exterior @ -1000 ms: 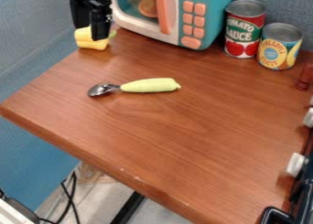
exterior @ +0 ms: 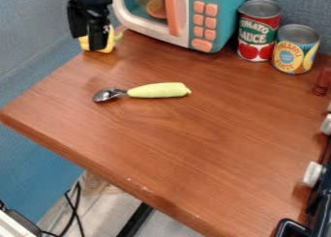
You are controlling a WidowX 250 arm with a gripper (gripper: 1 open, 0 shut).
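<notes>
My black gripper [exterior: 93,33] is at the top left, beside a toy microwave [exterior: 181,14], over a yellow object [exterior: 106,43] at the table's back-left edge. Whether its fingers are closed on that object is unclear. A spoon with a pale yellow handle [exterior: 158,90] lies on the wooden table [exterior: 181,163], its metal bowl pointing left.
A tomato sauce can [exterior: 257,33], a yellow-labelled can [exterior: 295,49] and a small red bottle [exterior: 322,83] stand at the back right. A black appliance [exterior: 311,202] borders the right edge. The table's front is clear.
My gripper has shifted slightly left and down at the yellow object.
</notes>
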